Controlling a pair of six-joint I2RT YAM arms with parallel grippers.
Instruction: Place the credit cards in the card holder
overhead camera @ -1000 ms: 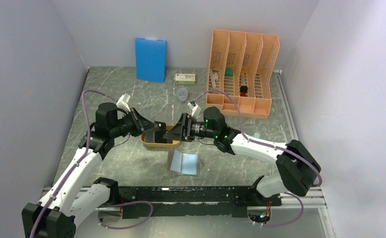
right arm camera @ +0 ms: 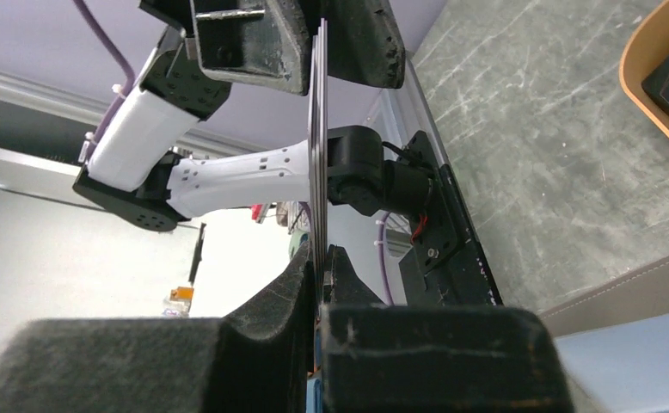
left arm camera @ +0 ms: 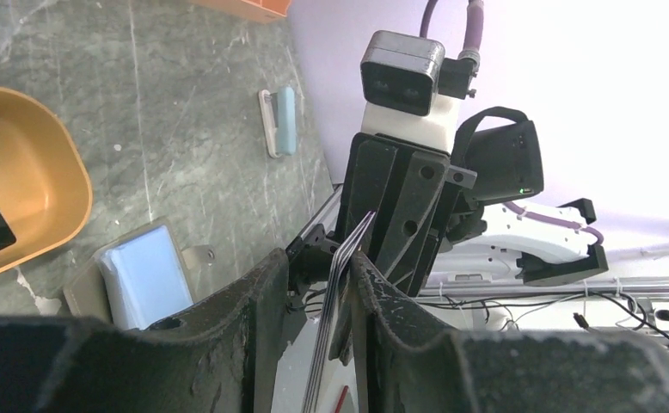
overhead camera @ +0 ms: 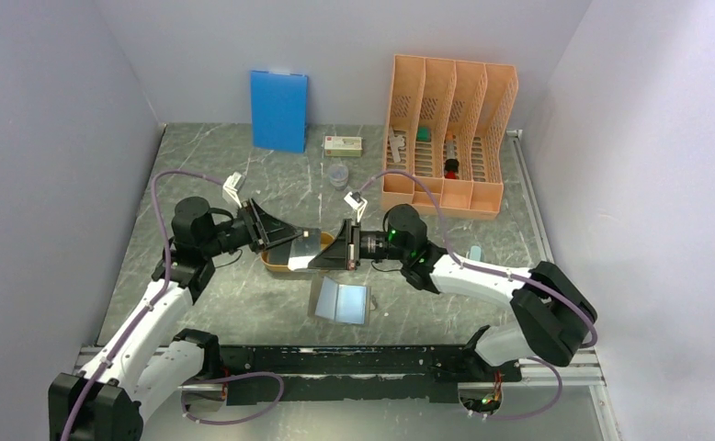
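Between the two arms, a thin stack of dark cards (overhead camera: pixel 306 246) is held in the air. My right gripper (overhead camera: pixel 315 264) is shut on the stack, which stands edge-on between its fingers in the right wrist view. From the other side my left gripper straddles the same cards; its fingers are a little apart, with small gaps beside the cards. Below, nearer the front, the card holder (overhead camera: pixel 352 303) lies spread open on the table, showing pale blue inner sleeves and a grey-brown cover (right arm camera: pixel 632 292).
An oval tan tray (overhead camera: pixel 276 267) with a dark object in it sits beneath the grippers. Behind are a clear cup (overhead camera: pixel 337 175), a small box (overhead camera: pixel 343 146) and an orange divided rack (overhead camera: pixel 482 197). Table around the card holder is clear.
My right gripper has moved a little toward the front, to the cards' near end. The stack tilted to show a lighter face; the left gripper shifted slightly right.
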